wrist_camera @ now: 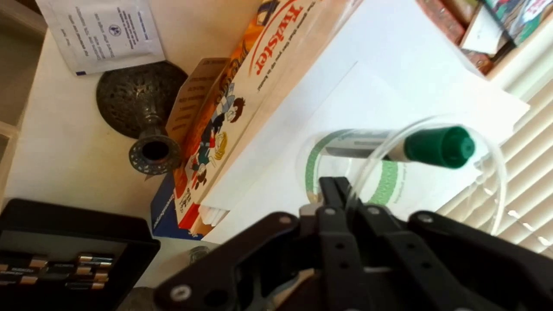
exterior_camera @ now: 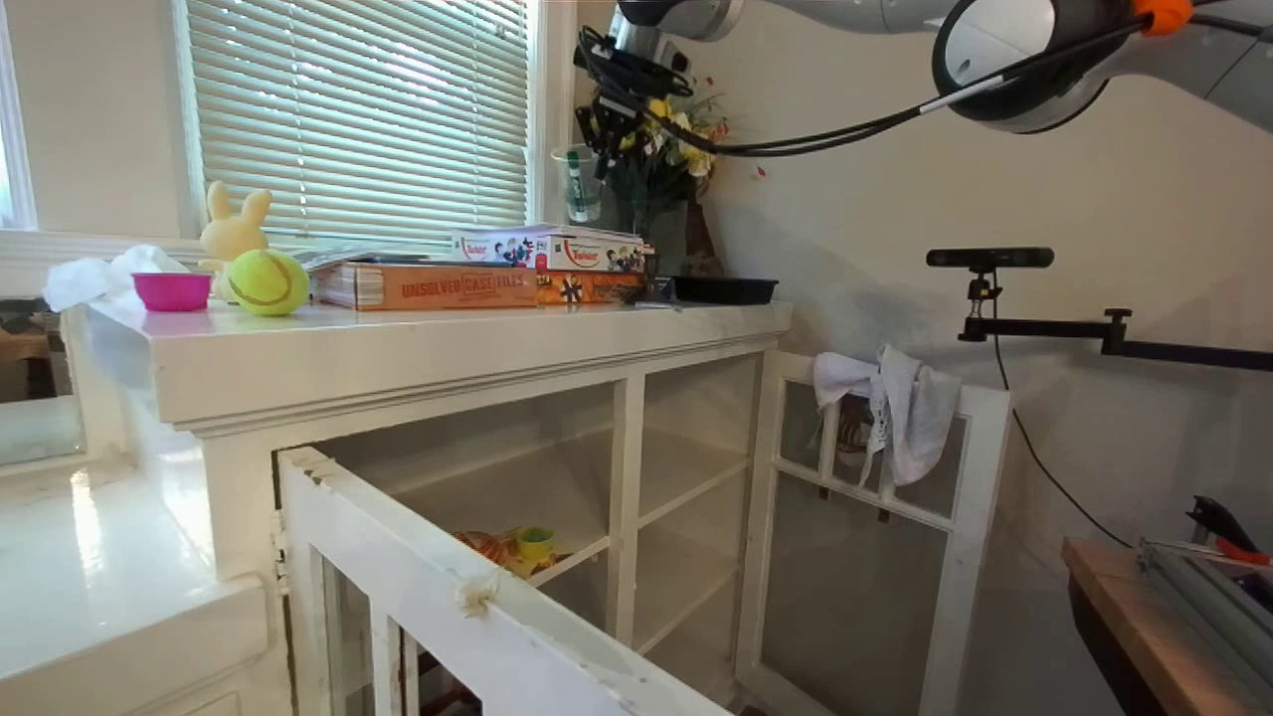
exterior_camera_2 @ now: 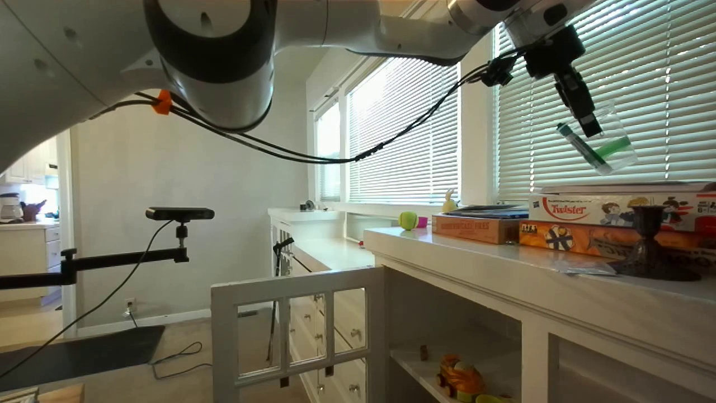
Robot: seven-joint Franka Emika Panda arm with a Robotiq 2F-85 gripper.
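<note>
A clear plastic cup (exterior_camera_2: 618, 153) with green markings hangs tilted above the stacked boxes, clear of them in exterior view 2. Its thin rim is pinched by my gripper (exterior_camera_2: 592, 133), whose black fingers are closed together with the wall between them. Inside the cup leans a green-capped marker (wrist_camera: 440, 147), its cap by the rim. From exterior view 1 the cup (exterior_camera: 584, 203) shows beside the flowers, partly behind the gripper's fingers. Below it in the wrist view lie white papers (wrist_camera: 399, 83) on the Twister box (wrist_camera: 269, 57).
A dark metal candlestick (wrist_camera: 147, 116), a white packet (wrist_camera: 106, 33) and a black tray of batteries (wrist_camera: 77, 217) stand close to the boxes. The window blinds (exterior_camera_2: 651, 80) are just behind the cup. Farther along sit a tennis ball (exterior_camera: 269, 282) and a pink bowl (exterior_camera: 172, 291).
</note>
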